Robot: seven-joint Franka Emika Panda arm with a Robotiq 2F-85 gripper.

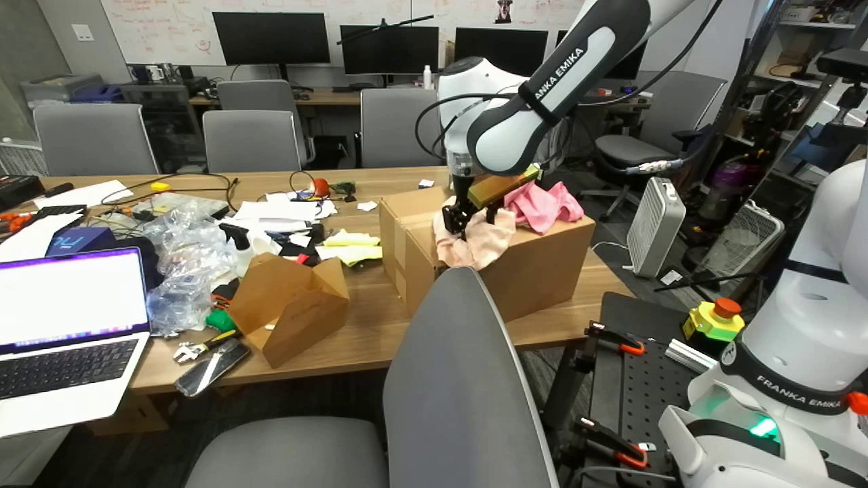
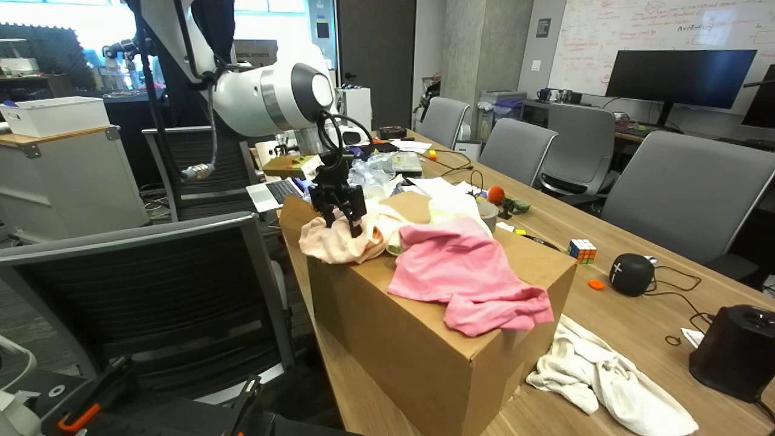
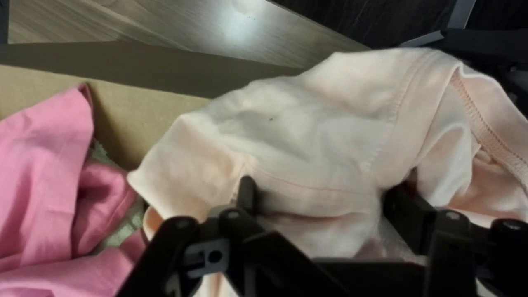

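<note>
A crumpled peach cloth (image 1: 480,244) lies over the near edge of a closed cardboard box (image 1: 537,280). My gripper (image 1: 474,221) points down into it. In the wrist view the two black fingers (image 3: 246,193) stand well apart, their tips sunk against the peach cloth (image 3: 307,123), which bunches up between them. A gap is left between the fingers, so they are not closed on it. Beside it, a pink cloth (image 2: 458,269) drapes over the box top, with a pale greenish cloth (image 3: 123,225) partly under it.
On the table, a white cloth (image 2: 610,378) lies at the box's foot. An open brown carton (image 1: 293,309), a laptop (image 1: 69,325) and plastic wrap (image 1: 183,260) crowd the other end. A grey chair (image 1: 456,374) stands close against the table's near side.
</note>
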